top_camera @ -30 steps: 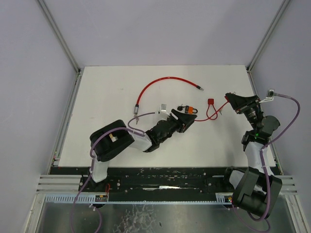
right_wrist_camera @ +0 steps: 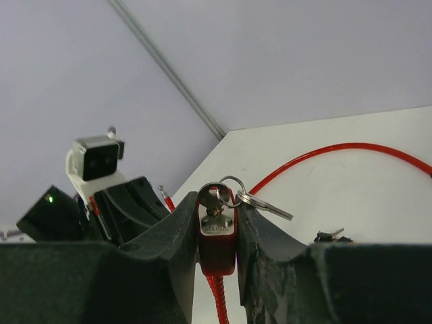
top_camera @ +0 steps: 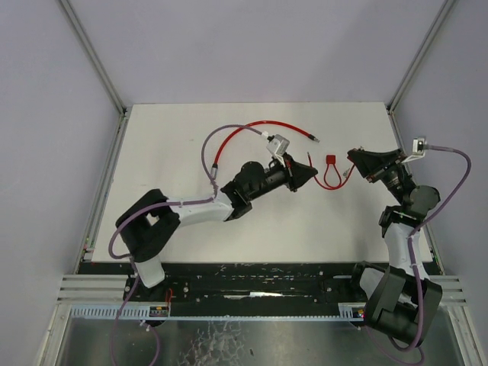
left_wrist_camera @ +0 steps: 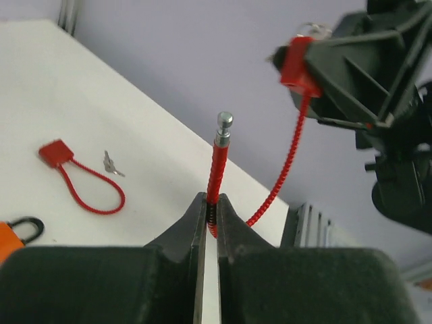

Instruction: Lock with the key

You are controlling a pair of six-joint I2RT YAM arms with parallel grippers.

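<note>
My left gripper is shut on a red cable [left_wrist_camera: 217,169] near its silver tip, which points upward. The cable droops in a U to the red lock [right_wrist_camera: 217,246], held by my right gripper with keys [right_wrist_camera: 263,206] on a ring at its top. In the top view, my left gripper [top_camera: 297,172] is at centre right and my right gripper [top_camera: 358,158] is right of it.
Another red lock [left_wrist_camera: 58,154] with a looped cable lies on the table beside loose keys [left_wrist_camera: 110,164]. A long red cable [top_camera: 259,122] arcs across the back. An orange-and-black lock [left_wrist_camera: 8,240] lies nearby. The front left is partly covered by my left arm.
My left arm has risen and extended, lifting the cable's tip upright and bending the cable into a deeper U. The right gripper has barely moved.
</note>
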